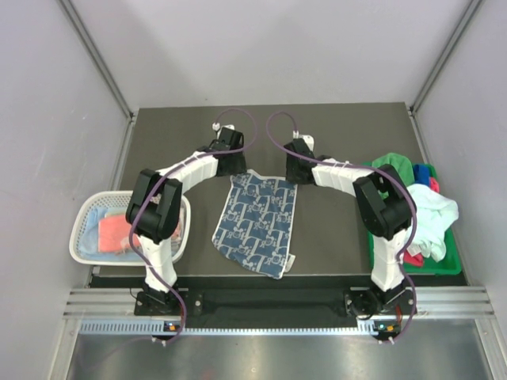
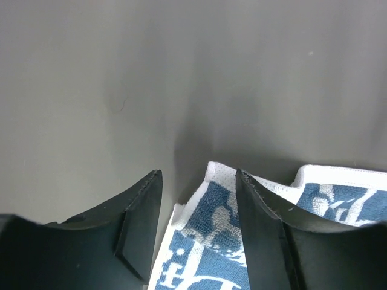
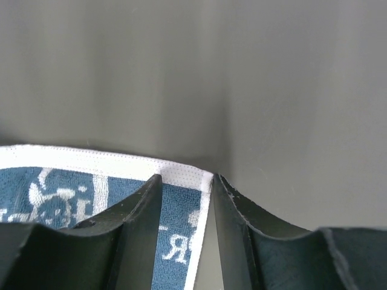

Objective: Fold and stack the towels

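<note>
A blue towel with white pattern and white border [image 1: 253,226] lies spread lengthwise on the table between the arms. My left gripper is at its far-left corner, fingers part open, with a bunched, raised bit of the border between and beneath its fingers. My right gripper stands open at the far-right corner, the white hem [image 3: 109,163] running between its fingertips.
A white basket [image 1: 79,229] with blue and coral cloths sits at the left. A green bin [image 1: 444,257] with green, white, blue and red cloths is at the right. The back of the table [image 1: 269,127] is clear.
</note>
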